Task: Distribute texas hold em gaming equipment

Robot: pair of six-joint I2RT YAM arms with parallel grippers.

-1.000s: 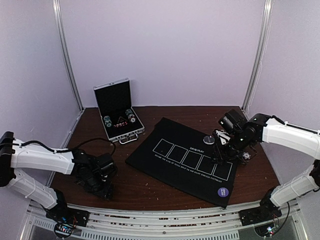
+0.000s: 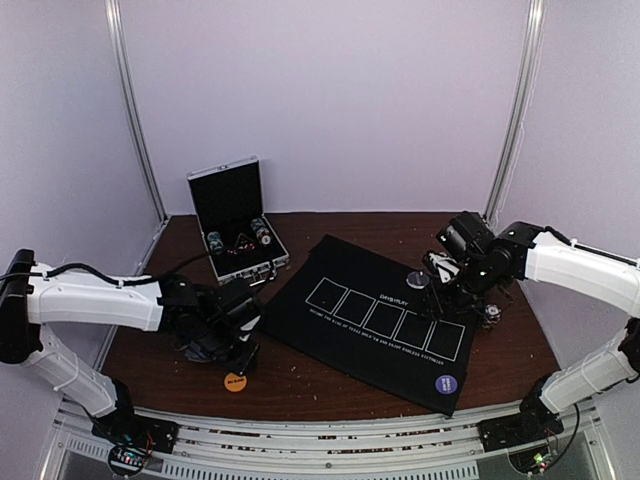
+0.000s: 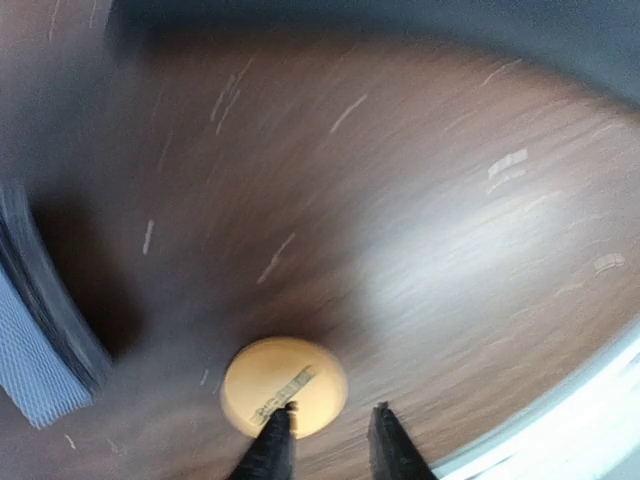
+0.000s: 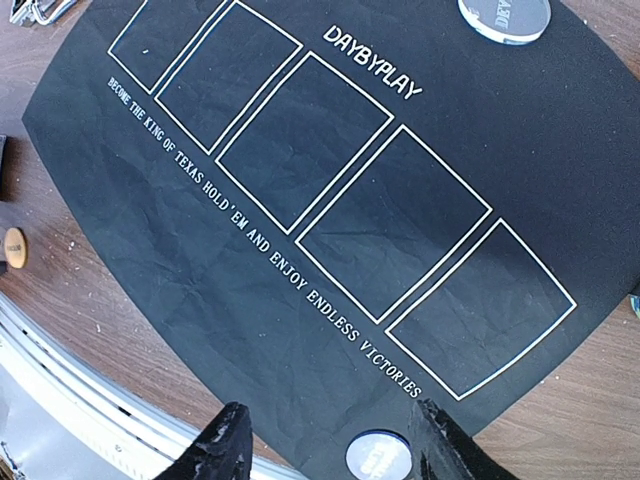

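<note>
The black DAYBYPLAY mat [image 2: 350,350] [image 4: 290,250] lies on the table's right half. An orange disc [image 2: 235,382] [image 3: 285,385] is on bare wood near the front left, by my left gripper [image 2: 245,355]; its blurred fingertips stand a little apart, and whether they hold anything is unclear. My right gripper [image 2: 432,305] hangs open over the mat. A purple disc [image 2: 446,384] lies on the mat's front corner, and a pale disc [image 2: 418,279] [image 4: 505,18] near its back edge. An open chip case [image 2: 240,260] stands at the back left, holding chips.
A blue-grey cloth-like object [image 3: 35,355] sits at the left of the left wrist view. The silver front rail [image 2: 330,430] borders the table. Bare wood shows behind the mat and between it and the left arm.
My left arm has moved right and slightly up in the top view, and the orange disc now shows on the wood. My right arm looks unchanged.
</note>
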